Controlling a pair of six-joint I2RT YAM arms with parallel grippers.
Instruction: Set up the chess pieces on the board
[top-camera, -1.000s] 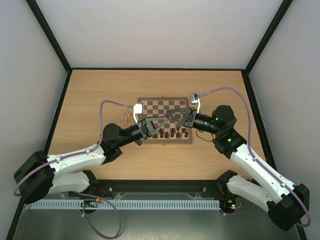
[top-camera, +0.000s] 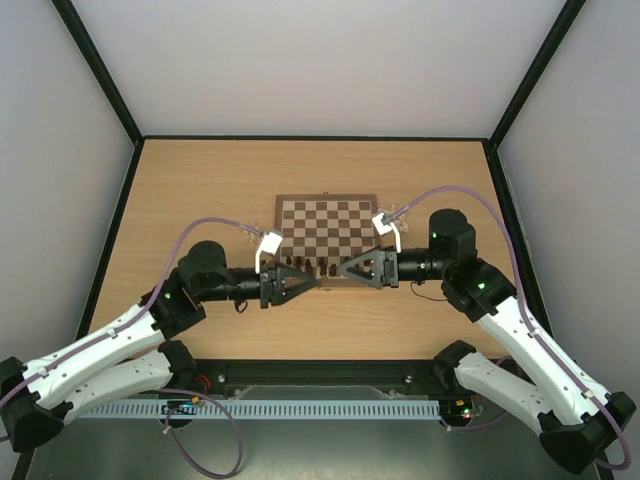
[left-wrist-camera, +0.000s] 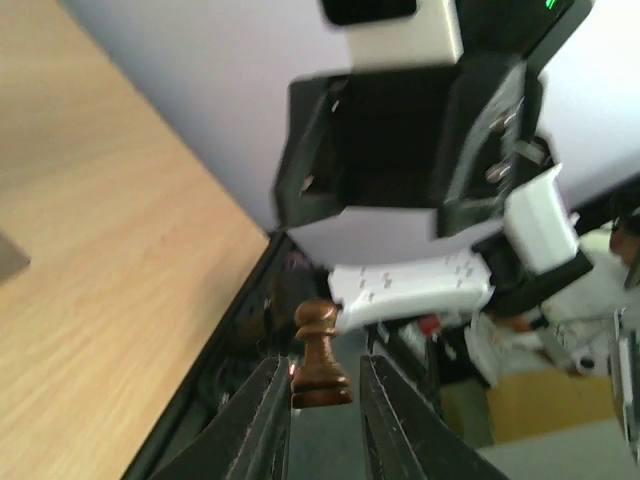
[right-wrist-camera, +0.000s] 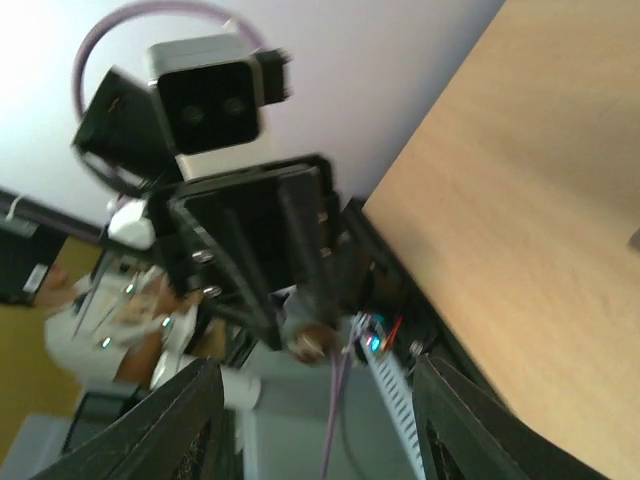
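The chessboard (top-camera: 327, 222) lies mid-table, several dark pieces along its front rows, partly under the grippers. My left gripper (top-camera: 312, 281) hangs over the board's front left, shut on a dark wooden pawn (left-wrist-camera: 320, 372), which shows upright between its fingertips in the left wrist view. My right gripper (top-camera: 344, 270) is open over the board's front right, empty, facing the left one at a small gap; in its wrist view the pawn is blurred behind its parted fingers.
The bare wooden tabletop (top-camera: 210, 180) is mostly clear at the back and sides. Light pieces beside the board's left edge are mostly hidden behind the left arm.
Both grippers have moved apart and toward the front of the table: the left one down and leftward, the right one downward in the top view.
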